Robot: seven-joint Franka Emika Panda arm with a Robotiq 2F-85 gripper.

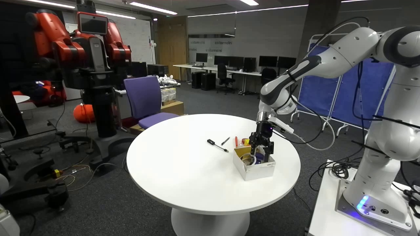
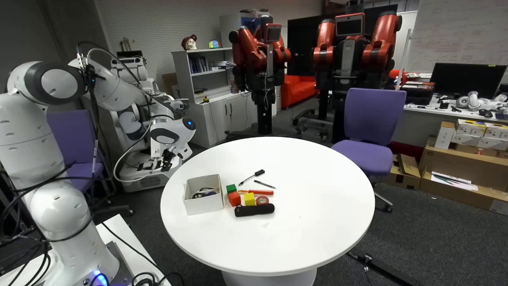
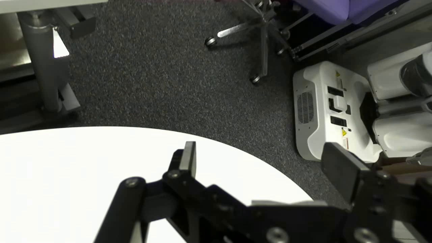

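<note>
Wide open, my gripper has nothing between its fingers in the wrist view. In exterior view 1 the gripper (image 1: 261,152) overlaps the back right of an open white box (image 1: 259,173). Exterior view 2 instead has the gripper (image 2: 162,162) raised near the table's edge, apart from the box (image 2: 204,206). Ring-shaped items, partly hidden by a finger, lie inside the box. Beside it on the table are a green block (image 2: 231,188), a red block (image 2: 234,198), a yellow block (image 2: 249,199), a red tape roll (image 2: 262,200) and a black case (image 2: 254,210).
An orange-red tool (image 2: 261,192), a dark pen (image 2: 264,184) and a short black cable (image 2: 251,176) lie beyond the blocks. Much of the round white table (image 2: 314,190) is bare. A purple chair (image 2: 369,152) stands near its edge.
</note>
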